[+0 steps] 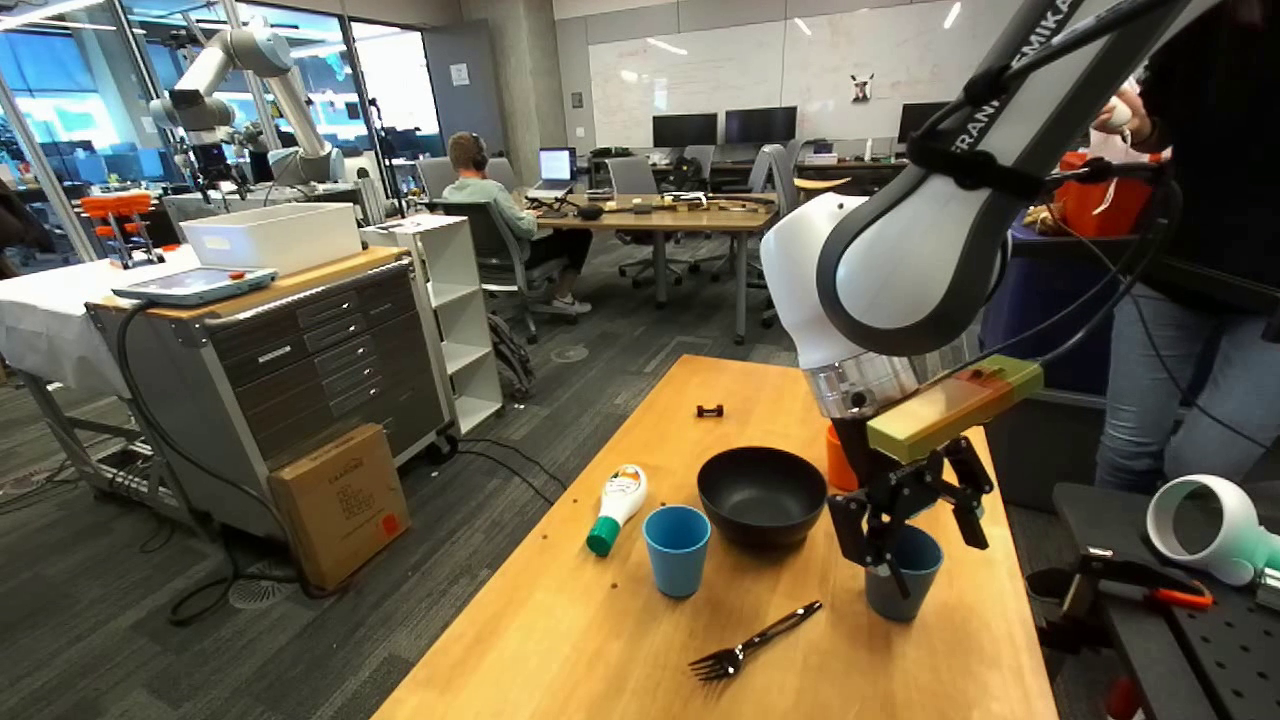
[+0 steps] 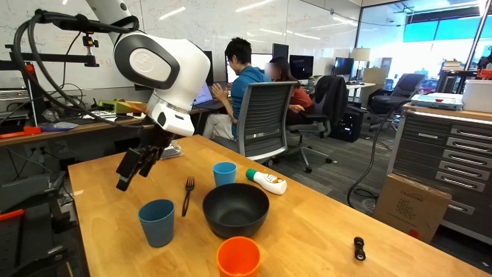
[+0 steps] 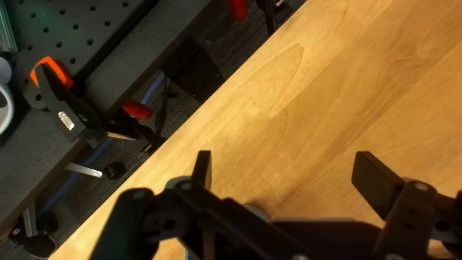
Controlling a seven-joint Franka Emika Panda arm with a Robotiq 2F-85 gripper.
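Note:
My gripper is open and hangs above the table's right part. In the wrist view the two fingers stand wide apart over bare wood, nothing between them. A dark blue-grey cup stands upright behind the gripper in exterior view 1, partly covered by it; exterior view 2 shows the cup apart from the fingers. A black bowl is mid-table. Beside it are a light blue cup, a white bottle with a green cap lying down, and a black fork. An orange cup stands beyond the bowl.
A small black dumbbell-shaped item lies at the table's far end. Beyond the table's right edge is a dark perforated bench with clamps, across a gap. Bare wood lies under the gripper in the wrist view.

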